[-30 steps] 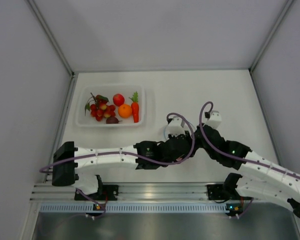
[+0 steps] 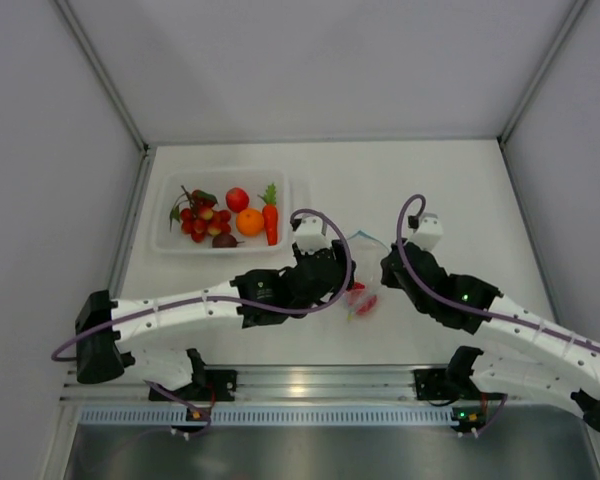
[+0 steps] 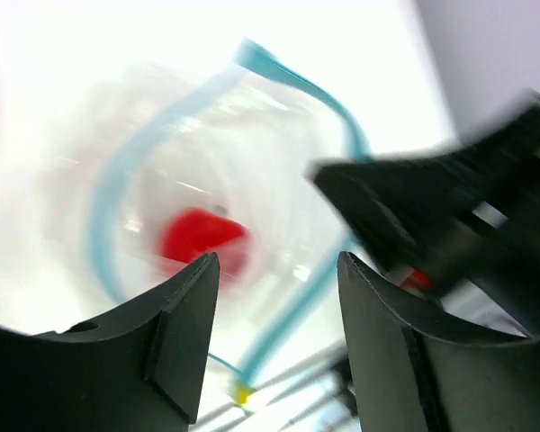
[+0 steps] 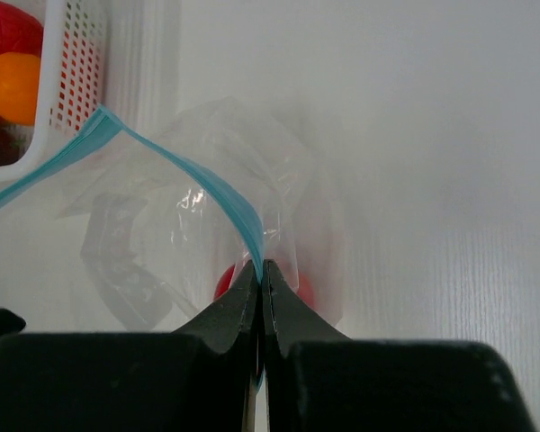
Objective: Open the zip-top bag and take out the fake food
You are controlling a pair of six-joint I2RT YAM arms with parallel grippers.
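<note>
The clear zip bag [image 2: 365, 255] with a blue zip band sits between the grippers, its mouth gaping in the left wrist view; red fake food [image 3: 198, 236] shows inside. My left gripper is open above the bag, nothing between its fingers. My right gripper is shut on the bag's blue edge at one side, with red food partly visible behind it.
A white basket [image 2: 160, 240] of fake fruit and vegetables stands at back left, near the bag in the right wrist view. The table [image 2: 460, 190] is otherwise clear at back and right.
My left gripper has moved left and away from the right one, uncovering the bag. The right gripper has shifted slightly left and toward the back.
</note>
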